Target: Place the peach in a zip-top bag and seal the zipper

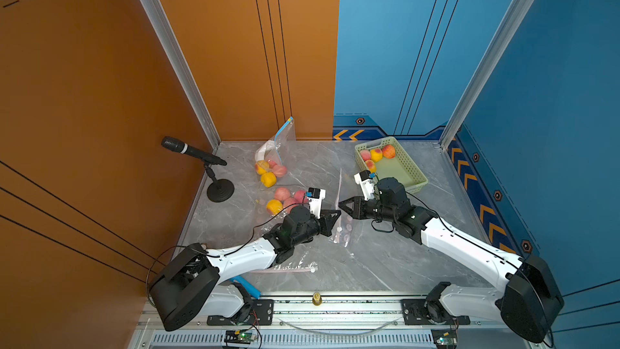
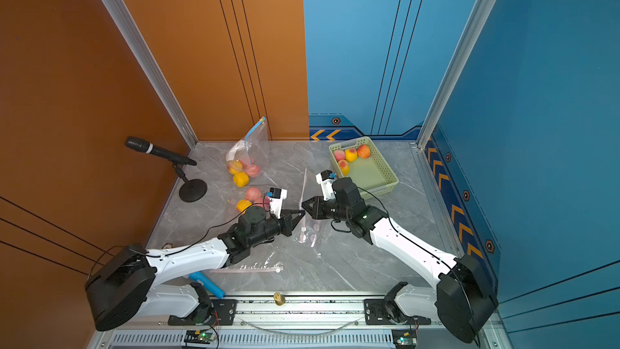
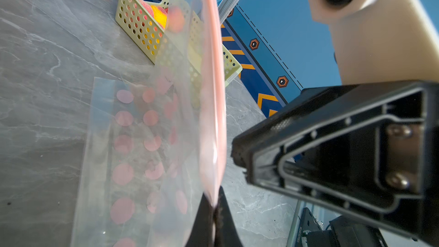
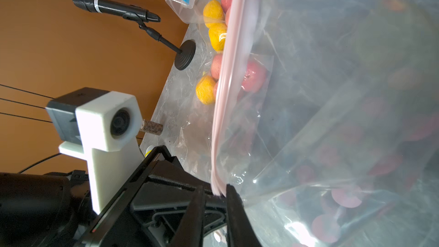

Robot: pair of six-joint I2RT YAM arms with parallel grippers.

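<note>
A clear zip bag point(image 3: 123, 173) with a pink zipper point(image 3: 212, 109) hangs between the grippers, pink dots on it. My left gripper is shut at the lower end of that zipper strip in its wrist view, the thin edge between its fingertips. My right gripper is shut, close to the left one, with the pink strip running down to its fingertips; whether it pinches the strip is unclear. Peaches point(image 1: 376, 155) lie in a green basket point(image 1: 413, 168) at back right. More fruit point(image 4: 253, 75) lies bagged on the table, left of the grippers.
A blue-zipped bag with fruit point(image 1: 277, 155) stands at the back left, beside a microphone on a stand point(image 1: 219, 188). A blue roll point(image 2: 206, 284) lies at the front left. The front right of the table point(image 1: 439, 258) is clear.
</note>
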